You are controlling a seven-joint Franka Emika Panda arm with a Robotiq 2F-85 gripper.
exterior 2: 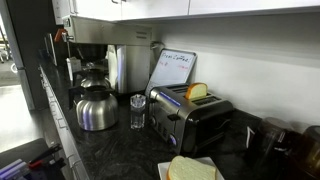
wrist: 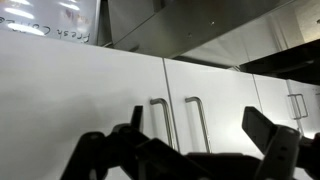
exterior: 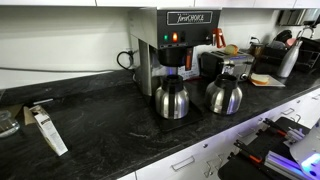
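In the wrist view my gripper stands open, its two black fingers wide apart with nothing between them. It faces white cabinet doors with two metal handles (wrist: 203,124). Exterior view 1 does not show the gripper clearly; part of the white arm (exterior: 310,145) is at its lower right edge. A coffee maker (exterior: 180,17) stands on the dark counter (exterior: 80,140) with a steel carafe (exterior: 172,100) under it. Another steel carafe (exterior: 224,95) sits to its right. In exterior view 2, bread (exterior 2: 197,91) pokes out of the toaster (exterior 2: 190,120).
A plate of bread (exterior 2: 192,169) lies before the toaster, and a clear glass (exterior 2: 138,110) stands beside it. A whiteboard (exterior 2: 171,68) leans at the wall. An opened box (exterior: 48,131) lies on the counter's left, where much of the surface is free.
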